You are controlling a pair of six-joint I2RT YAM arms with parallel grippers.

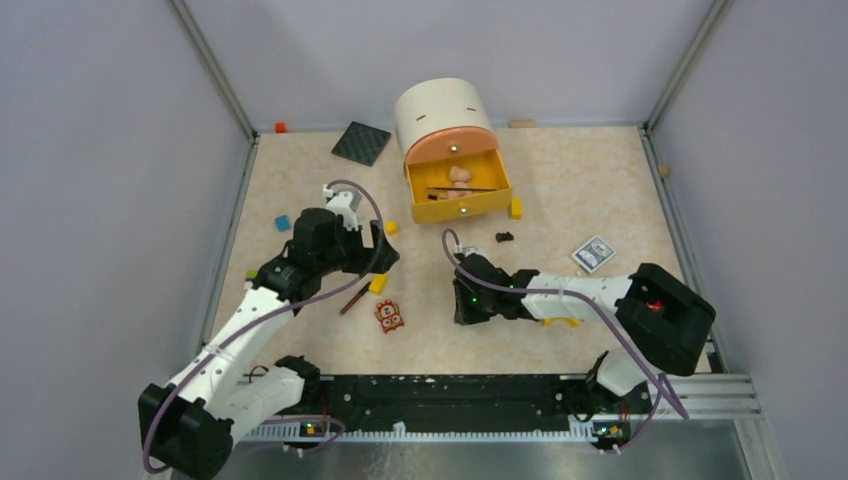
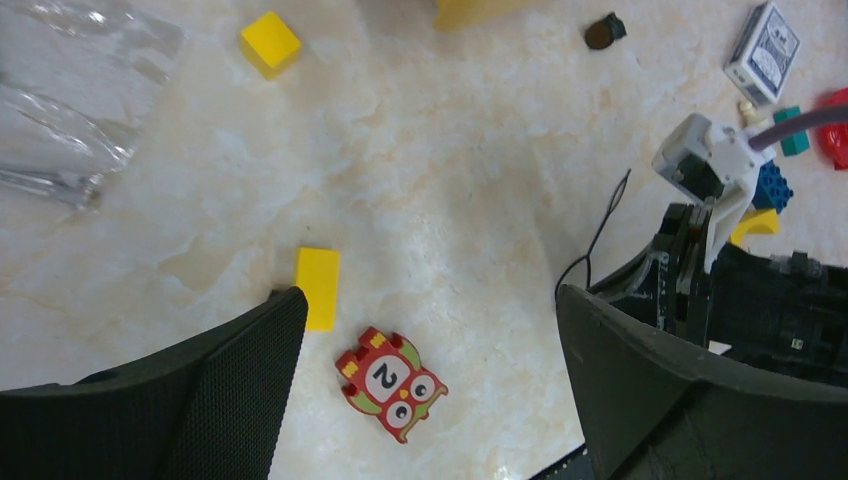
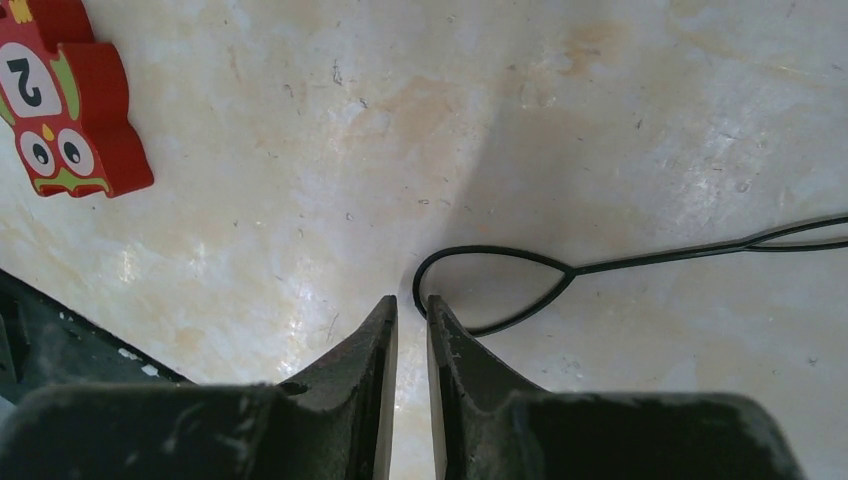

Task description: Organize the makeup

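Observation:
A cream makeup organizer (image 1: pixel 440 108) stands at the back, its yellow drawer (image 1: pixel 438 211) pulled out with pink sponges (image 1: pixel 460 174) and a thin brush (image 1: pixel 475 189) inside. A brown-and-black stick (image 1: pixel 354 299) lies left of centre. Over it and to its right, my left gripper (image 1: pixel 387 243) is open and empty. My right gripper has its fingers a narrow gap apart, low over the table. By its fingertips lies the end of a thin black looped cord (image 3: pixel 660 260), apparently still flat on the table; contact cannot be told.
A red owl block (image 2: pixel 390 383) and yellow blocks (image 2: pixel 318 288) lie near the left gripper. Farther right are a card deck (image 1: pixel 594 253) and a small dark piece (image 1: pixel 504 237). A dark square plate (image 1: pixel 361 143) lies back left. Front centre is mostly clear.

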